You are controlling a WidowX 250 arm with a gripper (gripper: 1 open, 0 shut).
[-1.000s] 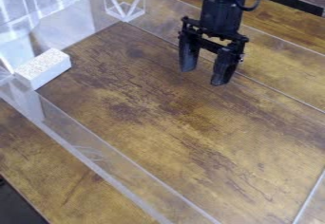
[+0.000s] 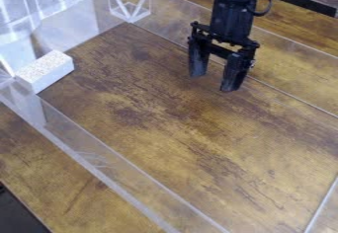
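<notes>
My black gripper [image 2: 214,69] hangs from the arm over the upper right part of the wooden floor of the enclosure, its two fingers apart with bare wood visible between them. It holds nothing.
Clear plastic walls [image 2: 106,163] border the wooden surface [image 2: 185,148]. A white speckled block [image 2: 45,71] sits by the left wall, and a pale curtain hangs at the top left. The middle and front of the floor are clear.
</notes>
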